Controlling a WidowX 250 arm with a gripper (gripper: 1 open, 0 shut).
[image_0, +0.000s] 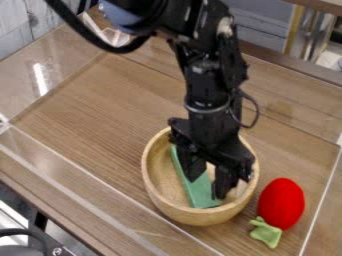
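Observation:
My black gripper (205, 160) reaches down into a wooden bowl (160, 185) near the centre of the camera view, its fingers over and inside the bowl. A green object (199, 192) lies in the bowl, partly hidden behind the fingers. Whether the fingers hold anything is unclear. A red object (281, 204) with a light green leafy end (265, 232) lies just right of the bowl.
The wooden tabletop (87, 120) is clear to the left and behind the bowl. A raised wooden edge and shelf stand at the back right.

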